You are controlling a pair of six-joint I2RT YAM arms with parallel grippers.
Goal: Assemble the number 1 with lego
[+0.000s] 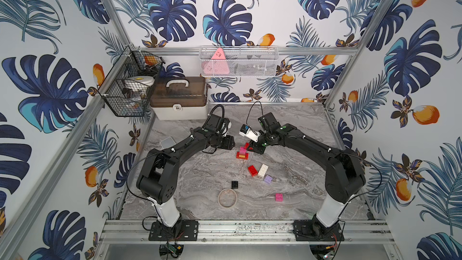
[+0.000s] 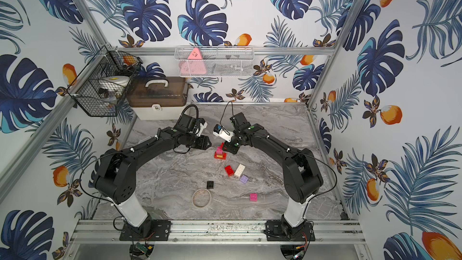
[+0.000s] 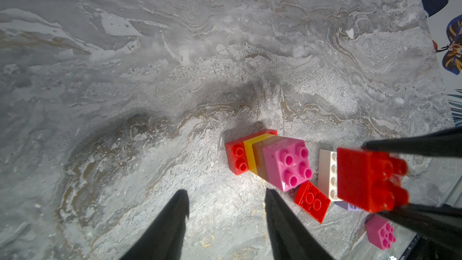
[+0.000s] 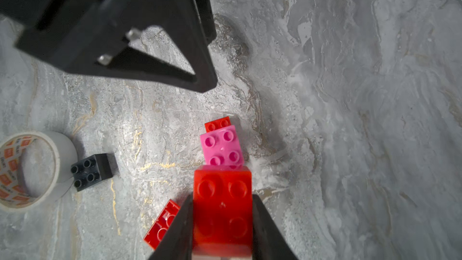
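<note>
A small stack of pink, tan and yellow bricks [image 3: 281,161] sits on a red base brick [image 3: 236,159] in mid-table. My right gripper is shut on a red brick [image 4: 222,187], held above and just beside the stack. My left gripper hangs just left of the stack, its fingers apart with nothing between them, in the left wrist view; its dark body also shows at the top of the right wrist view.
Loose red [image 1: 252,170], white [image 1: 262,170], lavender [image 1: 267,178], pink [image 1: 278,197] and black [image 1: 234,184] bricks lie toward the front, with a tape roll [image 1: 221,198]. A storage box [image 1: 178,110] stands back left.
</note>
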